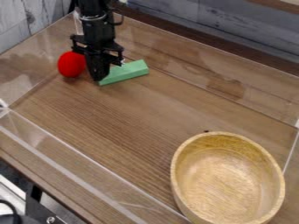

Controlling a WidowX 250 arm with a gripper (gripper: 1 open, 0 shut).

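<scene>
My gripper (96,68) hangs at the upper left, low over the table, shut, with nothing visible between its fingers. A red round object (70,63) sits just left of it. A green block (128,72) lies at its right, close against or under the fingertips; whether they touch I cannot tell.
A large pale wooden bowl (226,179) stands at the front right. The middle and back right of the wooden table (163,114) are clear. Grey walls (222,26) border the back and left.
</scene>
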